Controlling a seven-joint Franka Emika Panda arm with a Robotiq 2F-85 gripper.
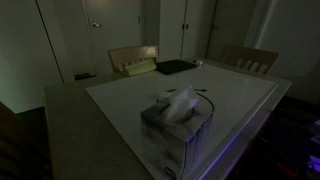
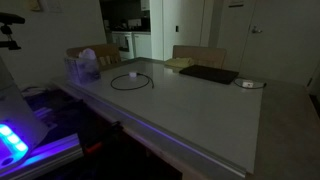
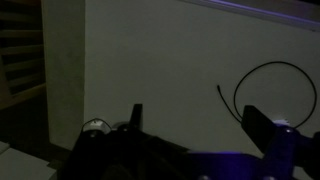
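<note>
Seen from above in the wrist view, my gripper is open, its two dark fingers wide apart over the white tabletop. Nothing shows between them. A thin black cable curls in a loop on the table to the right of the gripper. In exterior view 2 the same cable lies toward the table's left part, with a small white object beside it. The tissue box, a white tissue sticking out, stands at the near corner in exterior view 1. Neither exterior view shows the gripper.
At the table's far side lie a dark flat panel and a folded yellowish cloth. A small white item with a cord rests near the right edge. Chairs stand around the table. Most of the tabletop is bare; the room is dim.
</note>
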